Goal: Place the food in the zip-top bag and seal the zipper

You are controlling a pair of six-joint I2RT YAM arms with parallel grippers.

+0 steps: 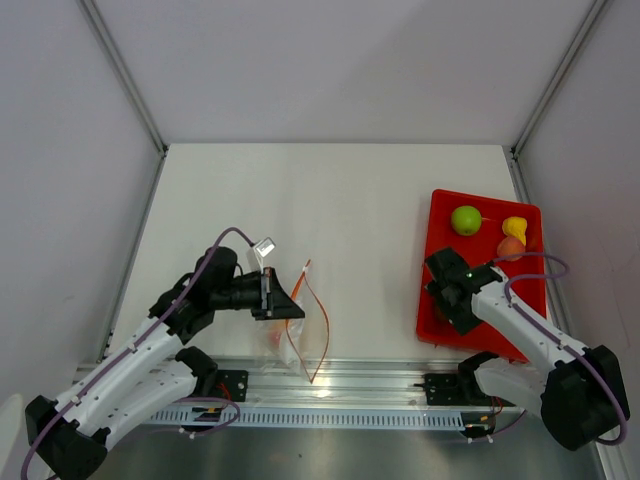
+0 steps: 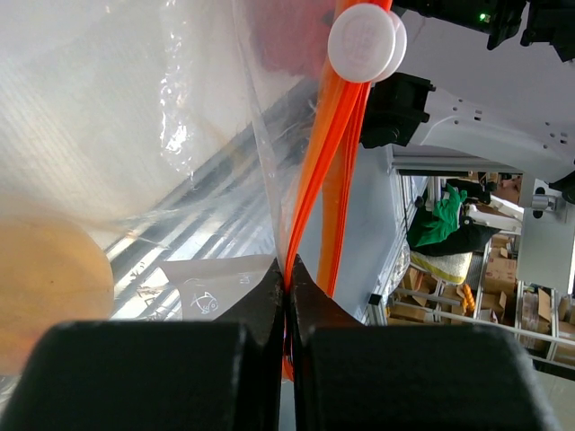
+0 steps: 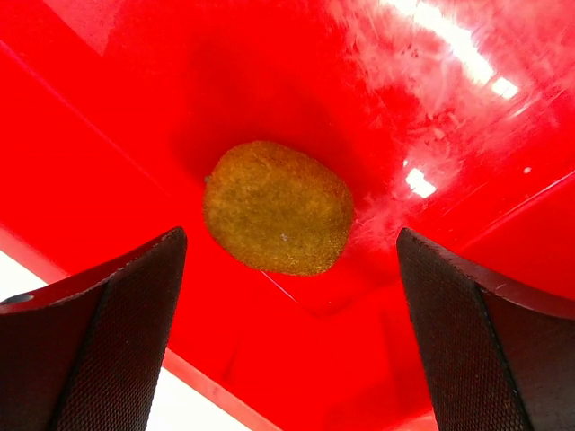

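Observation:
The clear zip top bag with its orange zipper rim hangs at the table's front edge, its mouth spread apart. My left gripper is shut on the bag's orange rim, which runs up from between the fingertips to a white slider. An orange-yellow round shape shows blurred through the plastic in the left wrist view. Over the red tray, my right gripper stands open, its fingers to either side of a brown, kiwi-like fruit; the arm mostly hides that fruit from above.
Also in the tray are a green apple, a yellow fruit and a peach-coloured fruit. Bare white table lies between bag and tray. The tray's raised walls surround the right gripper.

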